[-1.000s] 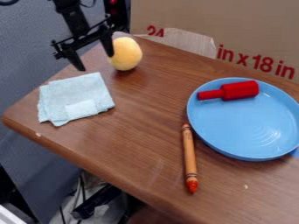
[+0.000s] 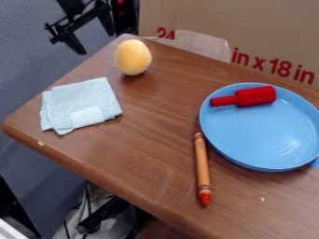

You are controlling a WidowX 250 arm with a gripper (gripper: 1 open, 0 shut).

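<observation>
My black gripper [image 2: 65,37] hangs at the upper left, past the table's back-left edge, left of a pale yellow ball [image 2: 133,57]; whether its fingers are open or shut is unclear. A folded light-blue cloth [image 2: 80,106] lies on the left of the wooden table [image 2: 137,159]. On the right a blue plate [image 2: 262,142] holds a red cylinder with a handle [image 2: 255,96]. An orange crayon [image 2: 202,173] lies left of and below the plate.
A cardboard box [image 2: 249,37] stands along the back, with a clear plastic piece beside the ball. The table's middle and front are clear. Cables and hardware sit below the left edge.
My gripper has moved up and to the left, away from the yellow ball. The objects on the table look unchanged.
</observation>
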